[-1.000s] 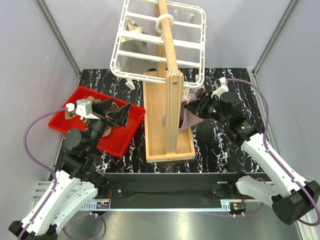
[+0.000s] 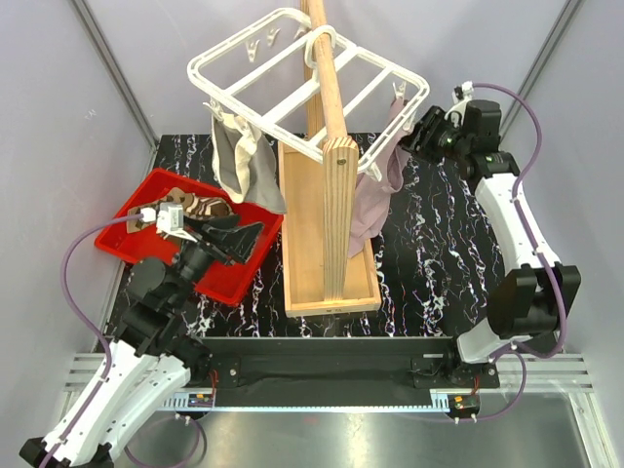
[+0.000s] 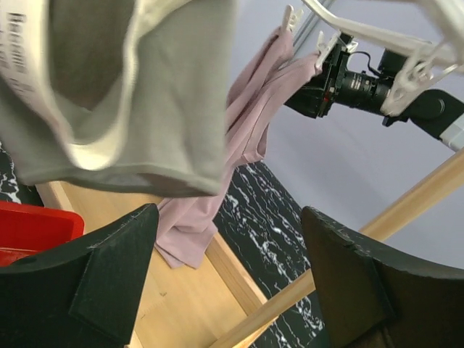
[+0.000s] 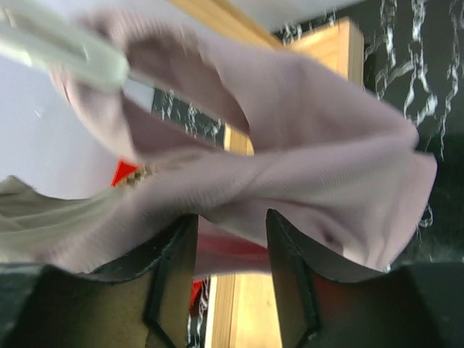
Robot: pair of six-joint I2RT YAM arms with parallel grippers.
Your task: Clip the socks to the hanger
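Note:
The white hanger (image 2: 307, 88) hangs on the wooden stand, tilted. A grey garment with a cream waistband (image 2: 242, 166) hangs from its left clips, close above the left wrist camera (image 3: 123, 109). A pink cloth (image 2: 375, 190) hangs on the right side, apparently from clips (image 3: 322, 47). My left gripper (image 2: 234, 244) is open over the red bin, nothing visible between its fingers. My right gripper (image 2: 421, 132) is up at the hanger's right, beside the pink cloth; in its wrist view the cloth fills the space at its fingers (image 4: 297, 283), and whether it holds cloth is unclear.
The red bin (image 2: 214, 283) with patterned socks (image 2: 200, 207) sits on the left. The wooden stand's post (image 2: 339, 224) and base (image 2: 302, 297) occupy the middle. The black marble mat (image 2: 439, 273) is clear at the right.
My right gripper has moved up and back. The hanger has swung, its right side rising toward the back, and the pink cloth with it. The grey garment has come forward on the left.

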